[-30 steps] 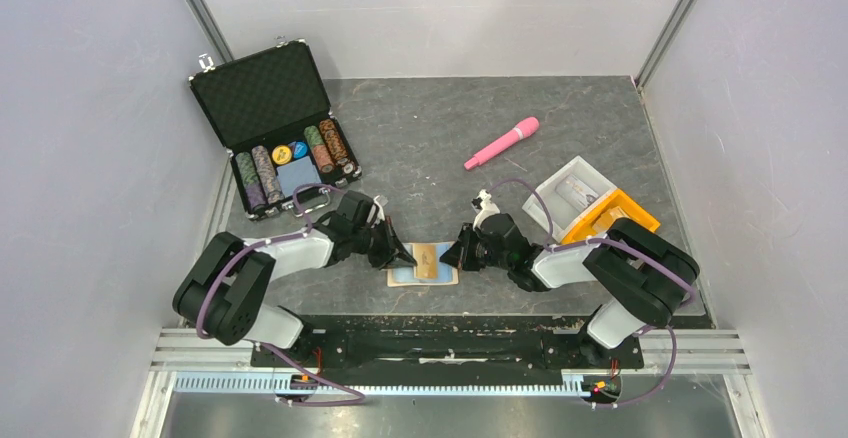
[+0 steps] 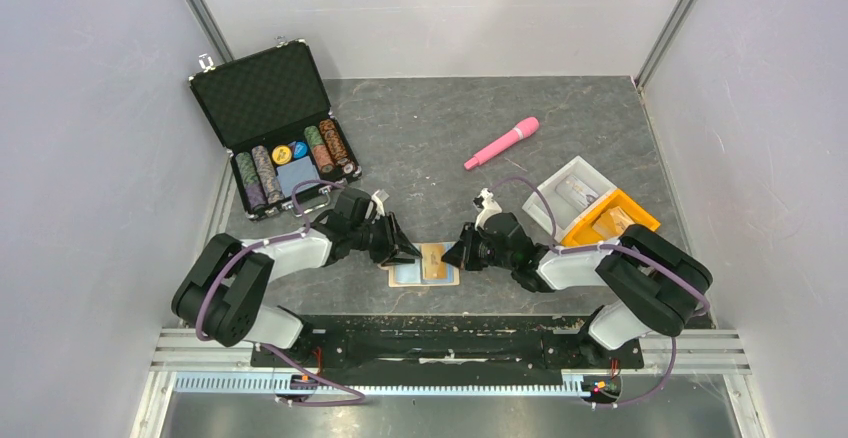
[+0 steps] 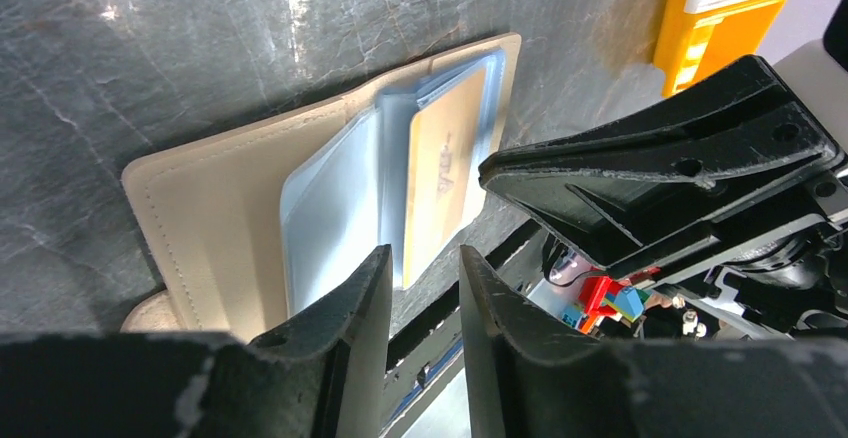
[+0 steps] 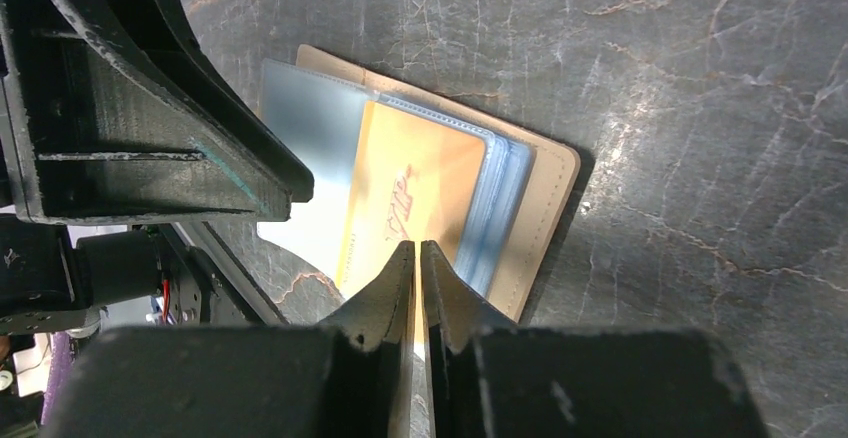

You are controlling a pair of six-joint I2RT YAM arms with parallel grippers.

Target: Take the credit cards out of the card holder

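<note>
The beige card holder [image 3: 215, 208] lies open flat on the dark table, with blue and clear sleeves [image 4: 300, 118] and a gold card [image 4: 415, 183] with red script among them. My left gripper stands open above the holder's left side, nothing between its fingers. My right gripper is over the gold card, its fingertips very close together with a narrow gap; whether they touch the card is unclear.
A chip case [image 2: 250, 98] stands at back left, a pink microphone-like object [image 2: 500, 145] at the back middle, and white and orange bins [image 2: 640, 213] at right. The table behind the holder is clear.
My left gripper has opened and shifted slightly back from the gold card. The card appears slightly further right than before. The right arm has moved a little.
</note>
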